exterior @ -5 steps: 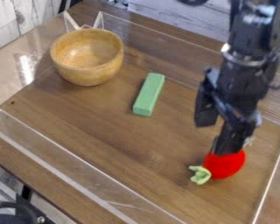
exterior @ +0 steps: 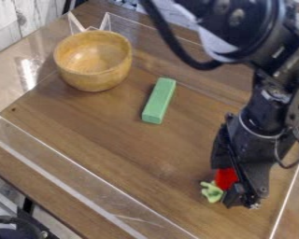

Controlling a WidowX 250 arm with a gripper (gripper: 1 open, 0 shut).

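Note:
My gripper (exterior: pixel 239 177) is low over the right side of the wooden table, its open fingers around a red object (exterior: pixel 224 178) with a pale green leafy part (exterior: pixel 212 191), probably its top. The gripper hides most of the red object, so whether the fingers touch it cannot be seen.
A wooden bowl (exterior: pixel 93 62) sits at the upper left, and a green block (exterior: pixel 159 100) lies near the middle of the table (exterior: pixel 102 159). The front left of the table is clear.
My gripper has come down onto the red object, which was in plain view about a second ago and is now mostly covered.

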